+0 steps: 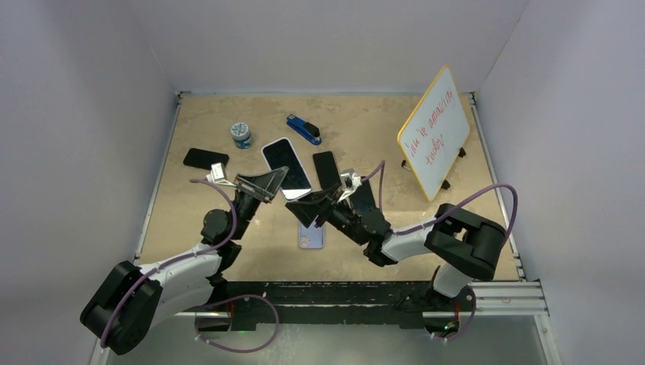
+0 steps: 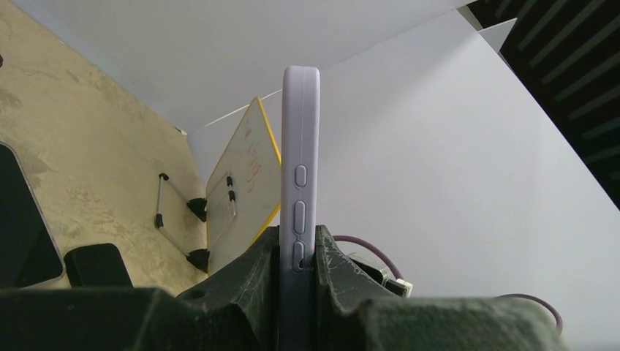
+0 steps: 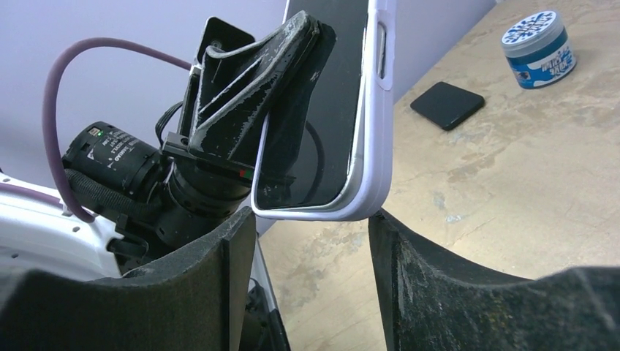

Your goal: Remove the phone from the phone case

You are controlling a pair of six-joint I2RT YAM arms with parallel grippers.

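Observation:
A phone in a pale lilac case (image 1: 281,156) is raised above the table, held by my left gripper (image 1: 278,179), which is shut across it. The case's side with buttons (image 2: 300,146) stands upright in the left wrist view. In the right wrist view the phone's dark screen (image 3: 325,146) and the case's bottom rim (image 3: 365,190) show. My right gripper (image 1: 300,209) is open just below that bottom end, with its two fingertips (image 3: 387,230) near the case's rim.
A lilac case (image 1: 310,237) lies at the front middle. Dark phones (image 1: 327,169) (image 1: 204,158) lie around, with a jar (image 1: 241,134), a blue stapler (image 1: 303,129) and a whiteboard (image 1: 433,133) on the right. The front left table area is clear.

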